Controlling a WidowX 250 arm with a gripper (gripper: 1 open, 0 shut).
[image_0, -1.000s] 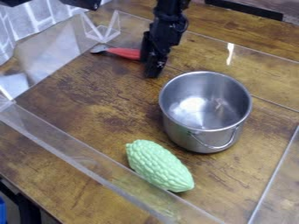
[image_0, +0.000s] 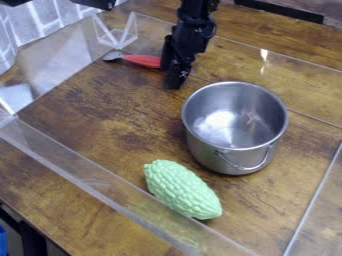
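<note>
The black gripper (image_0: 178, 64) is lowered at the top middle, right at a red-handled utensil (image_0: 140, 59) with a silvery end pointing left. Whether its fingers are closed on the red handle is unclear, as the dark arm hides that part. A steel pot (image_0: 235, 128) stands right of center. A pale green bumpy vegetable-like object (image_0: 182, 189) lies at the bottom middle.
The wooden table (image_0: 94, 130) has clear room at the left and middle. Transparent walls (image_0: 80, 180) border the work area on several sides.
</note>
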